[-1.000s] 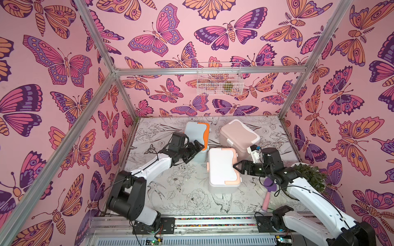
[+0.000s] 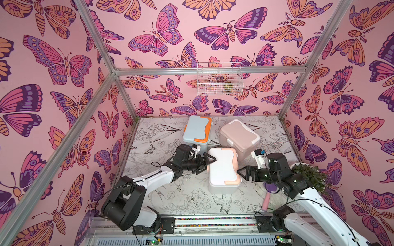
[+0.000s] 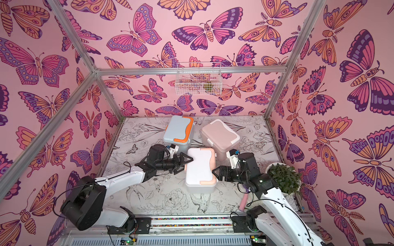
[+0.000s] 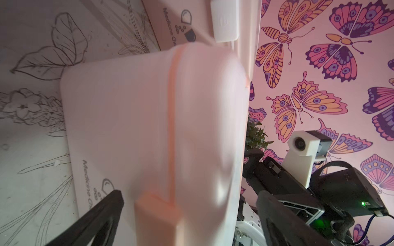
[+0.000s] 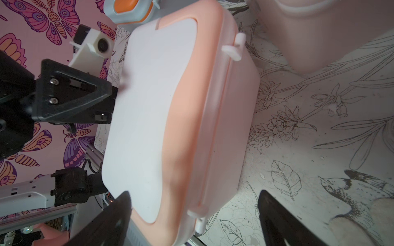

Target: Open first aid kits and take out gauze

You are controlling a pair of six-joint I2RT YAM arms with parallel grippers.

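Note:
A closed white kit with a peach-trimmed lid (image 2: 221,168) stands in the middle of the table, two small latches on its right side in the right wrist view. My left gripper (image 2: 205,165) is open at its left side; a peach tab (image 4: 158,221) on that side shows between its fingers. On the right side my right gripper stands with its fingers apart and the lower latch (image 5: 199,217) between them in view; whether it touches is unclear. Behind stand a closed blue-grey kit with orange trim (image 2: 196,129) and a closed pinkish kit (image 2: 240,135). No gauze is visible.
A potted plant (image 2: 308,177) stands right of my right arm. A pink-handled object with a purple head (image 2: 266,201) lies near the front right. The left and front table surface (image 2: 176,201) is otherwise clear. A wire basket (image 2: 219,86) hangs on the back wall.
The blue-grey kit has slid backward, and my left gripper has left it and moved right and forward to the white kit. My right gripper shifted slightly right. The white kit has stayed put.

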